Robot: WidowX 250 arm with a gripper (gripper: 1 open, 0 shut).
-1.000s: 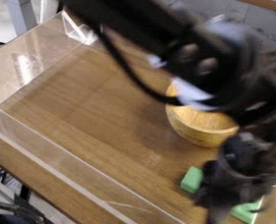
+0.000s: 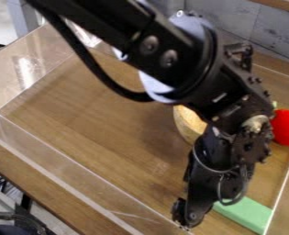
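Observation:
My gripper (image 2: 210,202) is low over the lower right of the wooden table, open, at the left end of a green block (image 2: 242,215) that it partly hides. Behind the arm, a wooden bowl (image 2: 184,123) is mostly hidden. A red round object (image 2: 286,128) sits at the right, beside the wrist.
Clear plastic walls (image 2: 61,184) edge the table on the left and front. A grey panel (image 2: 263,32) stands at the back. The left and middle of the wooden surface are clear.
The arm has swung down and toward the left, bringing the gripper over the green block's left end. More of the red object now shows, and the bowl is more hidden.

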